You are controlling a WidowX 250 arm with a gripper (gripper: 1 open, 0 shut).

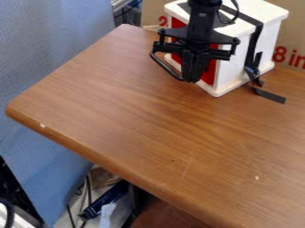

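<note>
My black gripper (191,58) hangs at the top centre of the camera view, in front of a white box (242,33) with red panels and black straps, at the far end of the wooden table (143,134). The gripper's fingers are dark against dark parts, so whether they are open or shut is unclear. I cannot tell whether it touches the box.
The table top is bare across the middle and front. A cardboard box (290,44) stands behind at the right. A blue-grey padded surface (42,71) lies beyond the left edge, with cables and clutter below.
</note>
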